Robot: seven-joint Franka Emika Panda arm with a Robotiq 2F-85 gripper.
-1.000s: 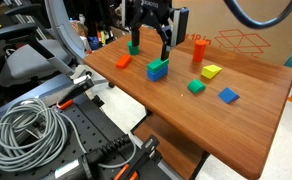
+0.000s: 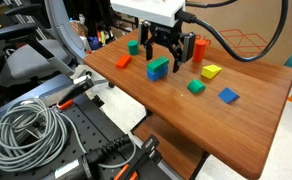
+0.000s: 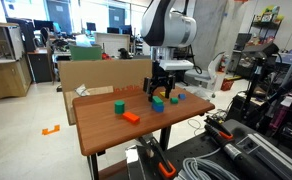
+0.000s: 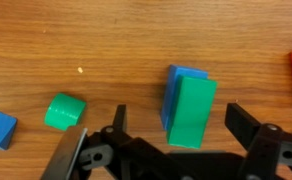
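Note:
A green block (image 2: 158,63) rests on top of a blue block (image 2: 157,73) on the wooden table. From above, in the wrist view, the green block (image 4: 192,112) covers much of the blue block (image 4: 175,84), whose far end shows. My gripper stands open over this stack, one finger to each side and the green block nearer the right one. Nothing is held. Exterior view 1 has the gripper (image 2: 166,57) close above and around the stack; whether a finger touches it I cannot tell.
Right of the stack lie a green piece (image 2: 196,87), a blue piece (image 2: 228,96) and a yellow piece (image 2: 211,71). A red cylinder (image 2: 200,48) stands behind. Leftward are an orange-red block (image 2: 123,61) and a green cylinder (image 2: 133,47). The table's right front is clear.
In exterior view 1 my gripper has shifted to the right over the last second, staying above the stack. The blocks show no visible movement.

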